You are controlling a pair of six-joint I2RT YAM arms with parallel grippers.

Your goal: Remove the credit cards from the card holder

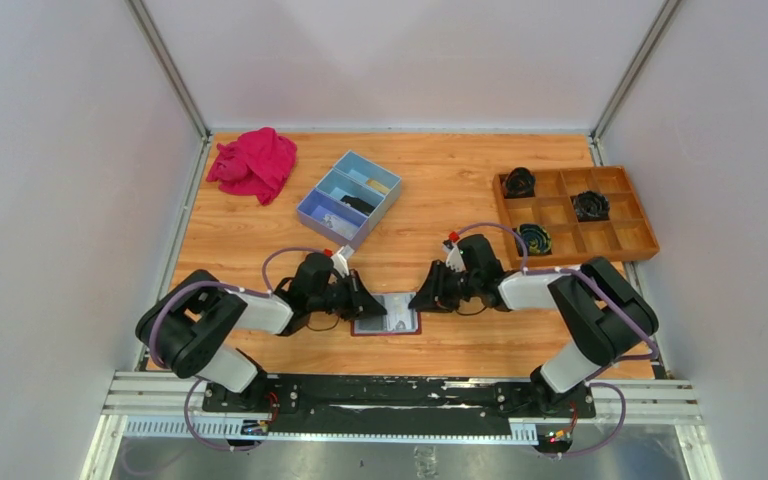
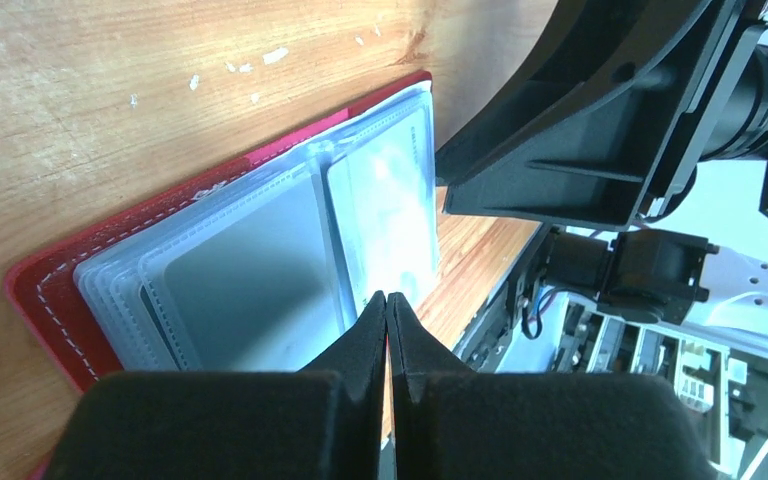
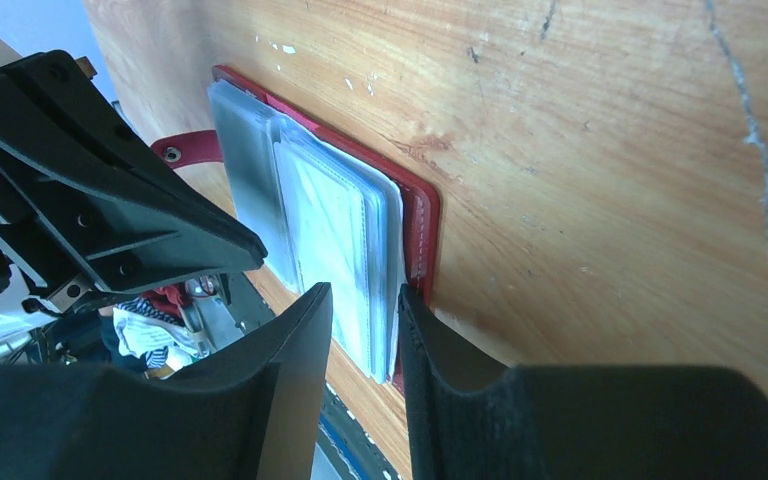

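Observation:
The card holder (image 1: 387, 325) lies flat and open on the table between my two grippers, its clear sleeves showing inside a red cover (image 2: 50, 290). A pale card (image 2: 392, 190), its print unreadable, lies in the right-hand sleeve in the left wrist view, outside my left fingers. My left gripper is shut above the sleeves, tips together with nothing between them. My right gripper stands with its fingers apart at the holder's right edge; the sleeve stack (image 3: 345, 240) and that edge lie between and beyond the tips.
A blue divided box (image 1: 350, 200) stands behind the left arm, and a pink cloth (image 1: 255, 165) lies at back left. At back right is a wooden tray (image 1: 615, 235) with several dark coils. Bare table lies between box and tray.

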